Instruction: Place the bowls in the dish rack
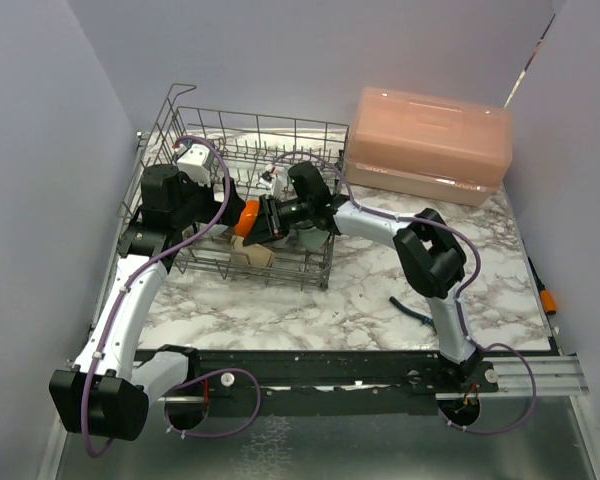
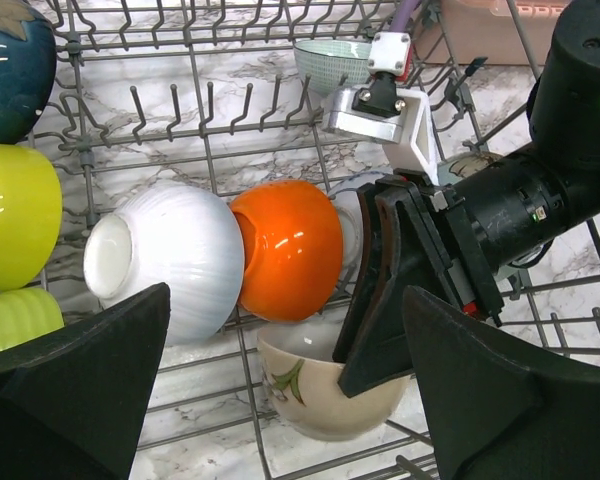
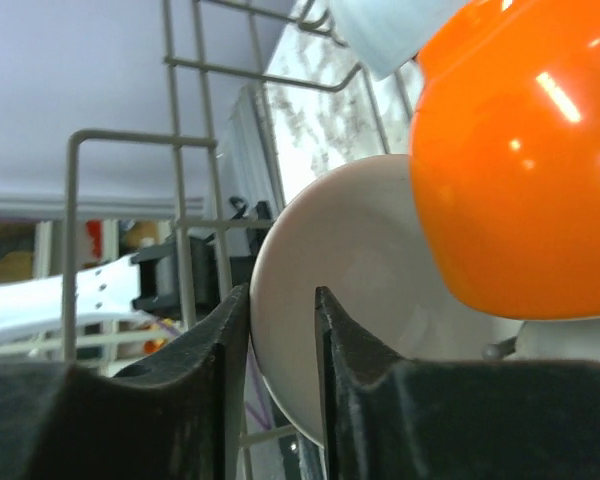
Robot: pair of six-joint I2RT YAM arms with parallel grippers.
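Note:
My left gripper (image 1: 210,195) hangs over the rack's left half, open with nothing between its fingers. Below it lie a white bowl (image 2: 175,265), an orange bowl (image 2: 290,250), a yellow bowl (image 2: 10,220) and a green bowl (image 2: 5,325). My right gripper (image 1: 260,225) is low in the rack beside the orange bowl, its fingertips at the rim of a cream floral bowl (image 2: 320,395). In the right wrist view one finger is at that rim and the other inside the bowl's outline; whether they grip it is unclear.
The wire dish rack (image 1: 245,115) holds the bowls, with a pale green bowl (image 2: 330,65) at the back. A pink box (image 1: 428,140) stands to the right. The marble counter (image 1: 380,280) is mostly clear, with a blue tool at the front right.

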